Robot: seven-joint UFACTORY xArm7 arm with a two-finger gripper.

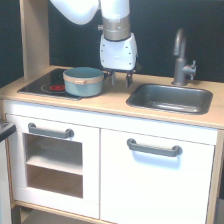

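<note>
A grey-green pot (84, 86) with a brownish rim stands on the left part of the counter, at the black cooktop (58, 78). Just to its right is my gripper (121, 81), pointing down from the white arm above. Its two dark fingers (130, 79) look spread apart, with nothing visible between them. A small gap seems to separate the left finger from the pot's right side, though contact is hard to judge at this size.
A sink (172, 97) with a grey faucet (180, 60) is set into the counter on the right. Below are an open-fronted oven compartment (54, 165) and a white cabinet door (140, 185) with a grey handle (154, 148). A wooden post rises at the left.
</note>
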